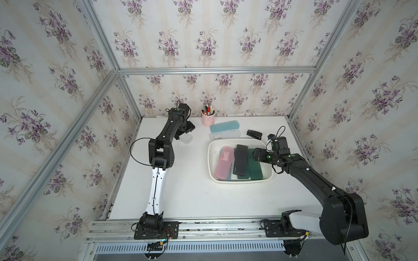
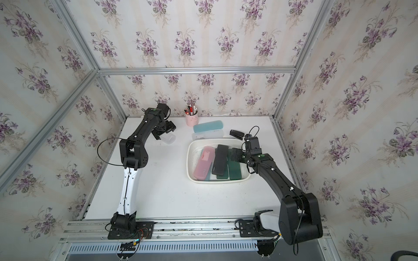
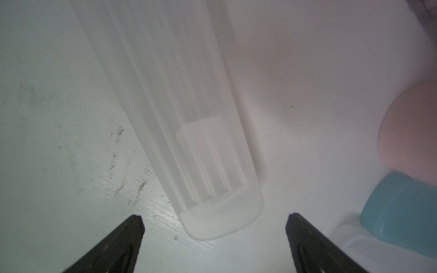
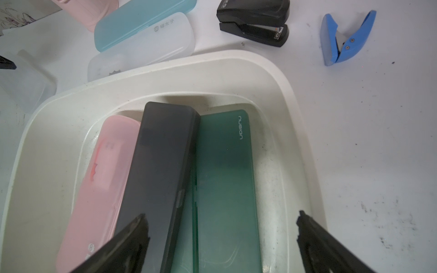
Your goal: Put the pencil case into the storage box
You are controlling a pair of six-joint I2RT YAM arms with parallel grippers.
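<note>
Below my left gripper lies a translucent white pencil case [image 3: 191, 113] on the table; the fingers stand wide open on either side of its near end, holding nothing. In the top left view most of that case is hidden under the left arm, with only its end [image 1: 186, 138] showing. The white storage box [image 1: 241, 180] holds a pink case [image 4: 100, 182], a black case [image 4: 157, 168] and green cases [image 4: 227, 182]. My right gripper hovers over the right part of the box, open and empty.
Behind the box lie a teal case [image 1: 224, 126] and another clear case [image 4: 145, 47]. A pink pen cup [image 1: 208, 118] stands at the back, and a black stapler [image 1: 254, 134] and blue clipper [image 4: 348, 38] lie to the right. The front table area is bare.
</note>
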